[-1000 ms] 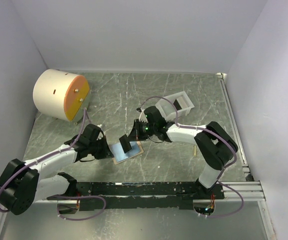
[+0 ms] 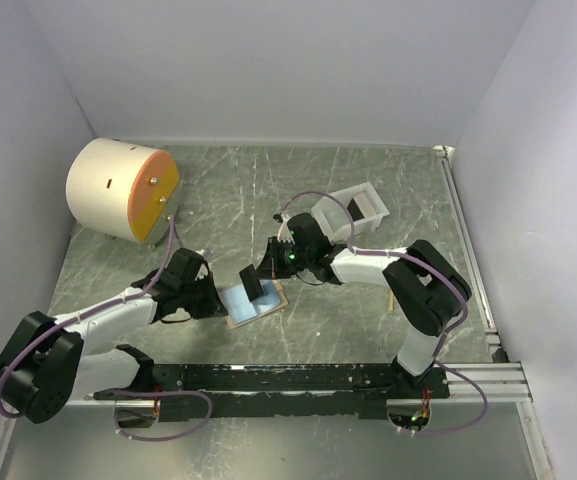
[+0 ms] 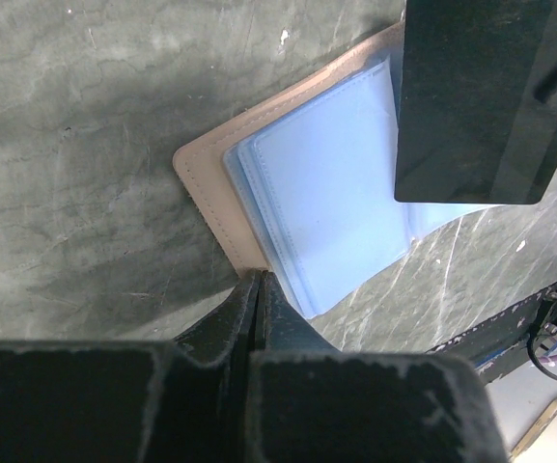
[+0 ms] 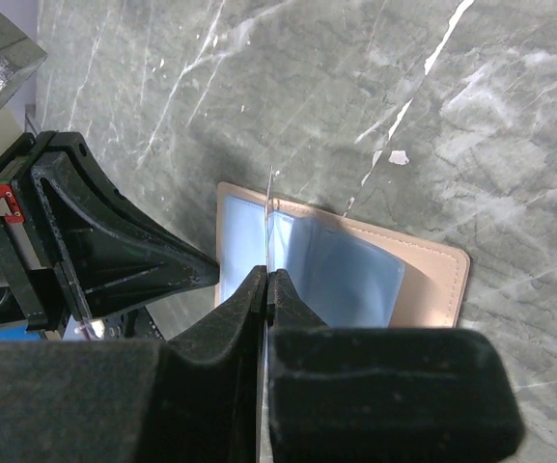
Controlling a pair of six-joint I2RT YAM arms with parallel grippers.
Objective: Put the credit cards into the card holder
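Observation:
The open card holder (image 2: 239,305), tan outside with light blue pockets, lies on the grey marbled table between the arms. My left gripper is shut on its edge near a corner. Over the pockets, a black card (image 3: 471,106) is held tilted by my right gripper, which is shut on it. Seen edge-on in the right wrist view, the card (image 4: 268,217) is a thin line between the fingertips. Whether its lower edge is inside a pocket or only above it, I cannot tell.
A white box (image 2: 378,222) with a black item (image 2: 355,210) in it stands at the back right. At the back left is a large cream cylinder (image 2: 108,190) with an orange and yellow face. Bare table lies behind the holder.
The black card and my right gripper have shifted very slightly, the card's lower end a little up and to the right in the top view. Both arms moved only slightly; the holder looks still.

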